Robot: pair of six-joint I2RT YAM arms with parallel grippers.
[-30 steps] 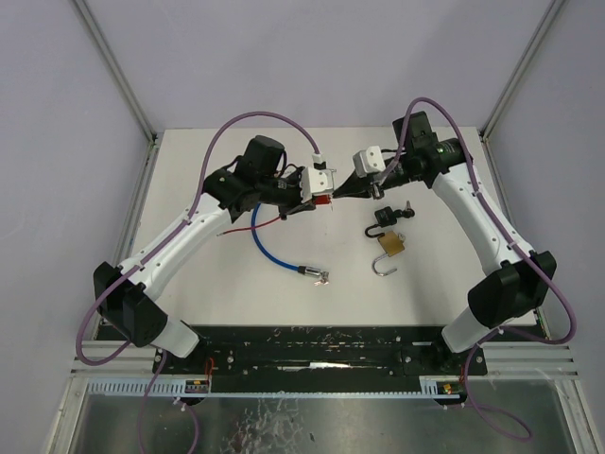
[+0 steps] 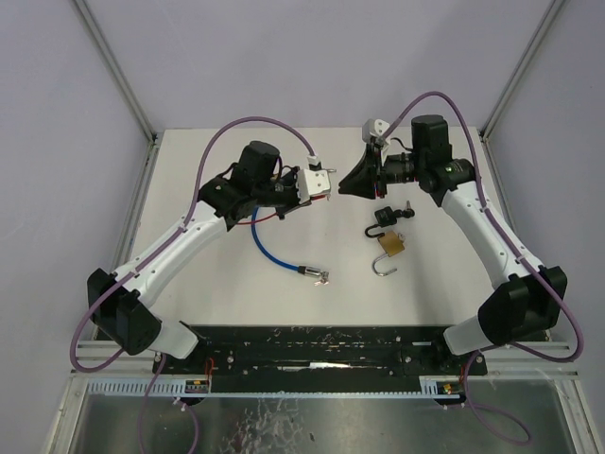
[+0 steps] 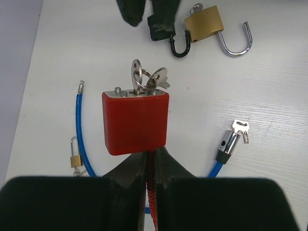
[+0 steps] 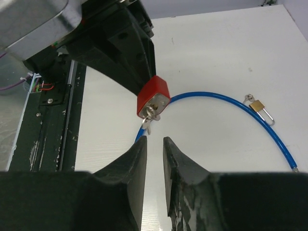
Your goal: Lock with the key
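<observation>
My left gripper (image 2: 301, 197) is shut on a red padlock (image 3: 134, 122), held in the air at the centre of the top view, with a ring of keys (image 3: 149, 79) at its metal face. In the right wrist view the padlock (image 4: 153, 96) faces me, keys (image 4: 149, 118) dangling from it. My right gripper hangs to the right of the padlock, its fingertips slightly apart with nothing visible between them.
A black padlock (image 2: 385, 216) and a brass padlock (image 2: 391, 244) lie at the right of the white board. A blue cable lock (image 2: 276, 259) with keys lies below my left gripper. The lower right of the board is clear.
My right gripper has drawn back to the right, away from the red padlock and its keys. The left gripper has barely moved.
</observation>
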